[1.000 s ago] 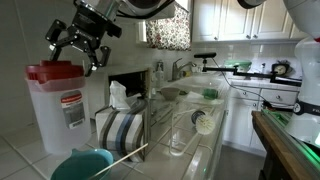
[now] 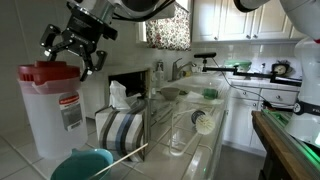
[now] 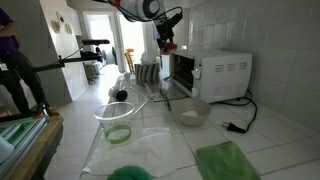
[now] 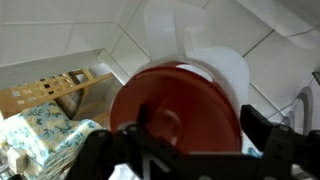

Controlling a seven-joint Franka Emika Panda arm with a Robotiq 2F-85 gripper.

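Note:
A white container with a red lid (image 2: 50, 73) stands at the left of the counter in exterior view 1. Just above it hangs my gripper (image 2: 71, 53), open, its dark fingers spread apart and nothing visibly held. From the wrist, the round red lid (image 4: 185, 110) fills the middle, and the container's pale body (image 4: 190, 35) shows past its rim. Black gripper parts overlap the lid's lower edge there. Whether the fingers touch the lid I cannot tell. The lid is only a small red patch (image 3: 169, 47) at the back in exterior view 2.
Beside the container stand a striped holder (image 2: 122, 130) and a teal bowl (image 2: 82, 165) with a stick across it. A white toaster oven (image 3: 212, 75), a bowl (image 3: 189, 111) and a green cloth (image 3: 226, 162) lie along the counter.
Over the last second my gripper has shifted slightly left and down above the lid. It stays open, and the container has shifted slightly left too, while the other objects look unmoved.

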